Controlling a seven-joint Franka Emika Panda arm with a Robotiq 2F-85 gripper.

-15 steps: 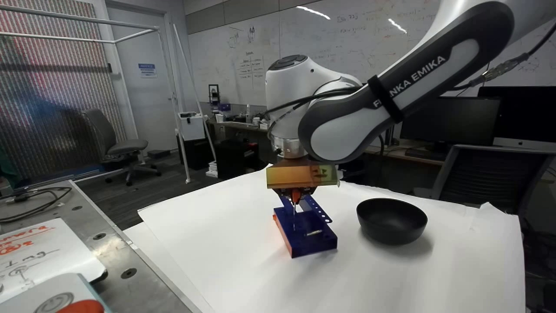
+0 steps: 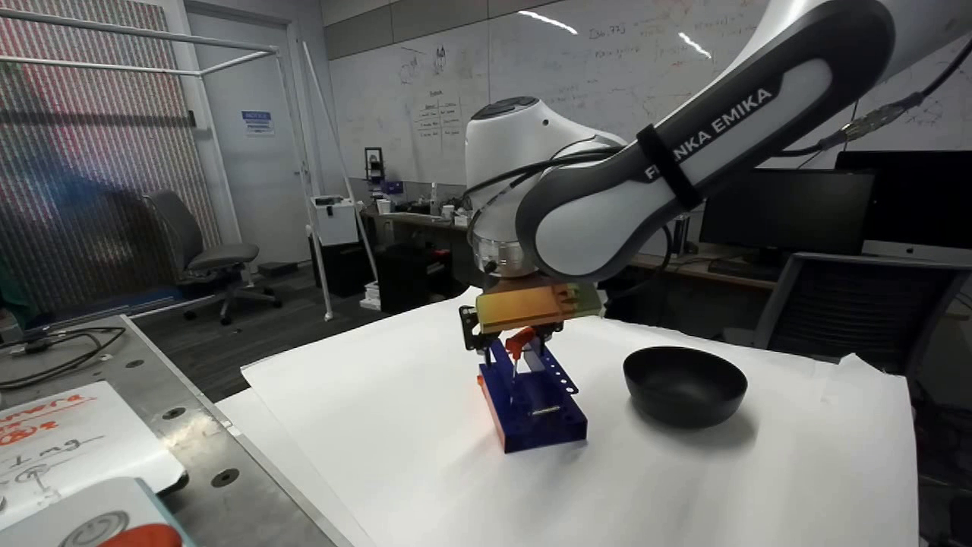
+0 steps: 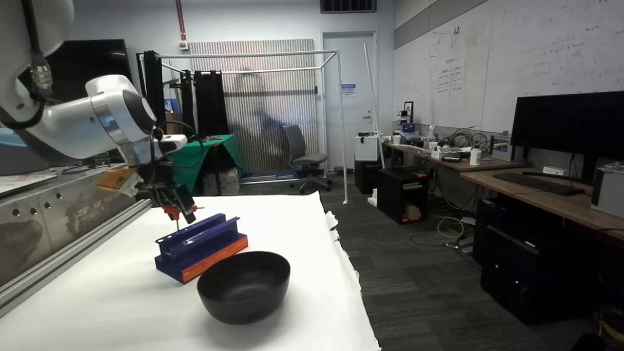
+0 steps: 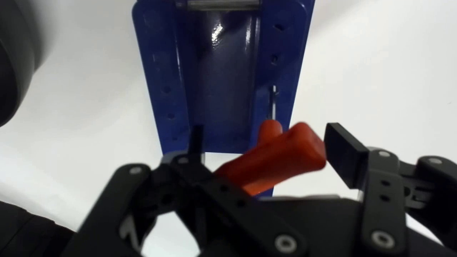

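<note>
A red-handled tool (image 4: 287, 156) with a T-shaped grip and thin metal shaft stands at the blue rack (image 4: 222, 81). In the wrist view its shaft meets a hole in the rack's right-hand rail. My gripper (image 2: 517, 350) is around the handle with its fingers (image 4: 345, 154) spread wide. The handle lies slanted across the gap, its right end close to one pad; whether it touches is unclear. The other end of the handle is hidden behind the left finger. In exterior view 2, the red handle (image 3: 171, 211) shows beside the dark fingers, above the rack's end.
A black bowl (image 2: 685, 387) stands on the white table covering (image 2: 383, 437), beside the rack and apart from it; it looks empty. Free table surface surrounds both. A metal bench (image 2: 209, 456) borders the table in exterior view 1.
One second ago my fingers were close together around the red handle; now they are spread apart. The gripper has turned slightly, the handle slants more, and the rack has shifted a little.
</note>
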